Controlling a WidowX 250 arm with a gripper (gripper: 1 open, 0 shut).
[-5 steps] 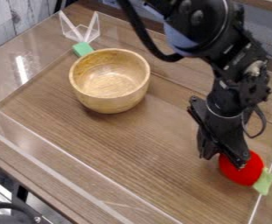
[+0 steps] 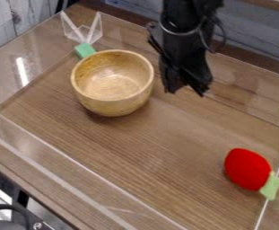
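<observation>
My black gripper (image 2: 182,79) hangs over the upper middle of the table, right of the yellow bowl (image 2: 93,94); I cannot make out clearly whether anything is between its fingers, and none shows held. A red object with a pale green top (image 2: 246,168) lies at the lower right of the table, well away from the gripper.
A small green item (image 2: 85,51) with white pieces above it sits at the upper left, behind the bowl. The middle and lower left of the wooden table (image 2: 117,171) are clear. A dark cable curves at the lower left corner.
My gripper has moved up and back, away from the red object, toward the area beside the bowl. The red object lies about where it was, now uncovered.
</observation>
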